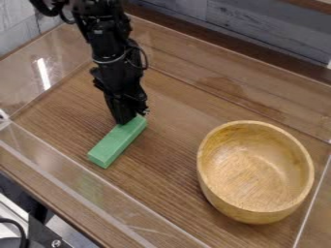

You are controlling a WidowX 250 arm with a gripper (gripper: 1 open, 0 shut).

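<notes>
A flat green block (114, 145) lies diagonally on the wooden table, left of centre. My black gripper (127, 114) hangs down from the top of the view, its tip low at the block's upper end, hiding part of that end; it looks shut, and I cannot tell if it touches the block.
A large pale yellow bowl (255, 174) stands at the right. The back and middle of the wooden table (207, 68) are clear. A cable lies beyond the table's edge at the lower left.
</notes>
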